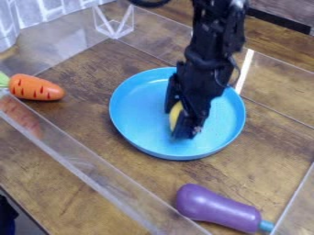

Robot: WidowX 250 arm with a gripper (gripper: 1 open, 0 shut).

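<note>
My black gripper [186, 112] reaches down from the top of the view into the blue plate [141, 119], shut on a yellow object [175, 114] that is mostly hidden behind the fingers. The gripper is somewhat blurred. The yellow object is over the middle of the plate; whether it touches the plate I cannot tell.
An orange toy carrot [35, 88] lies at the left and a purple toy eggplant [215, 207] at the lower right. Clear plastic edges run along the left and bottom. A clear plastic corner piece [113, 20] stands at the back. Bare wood surrounds the plate.
</note>
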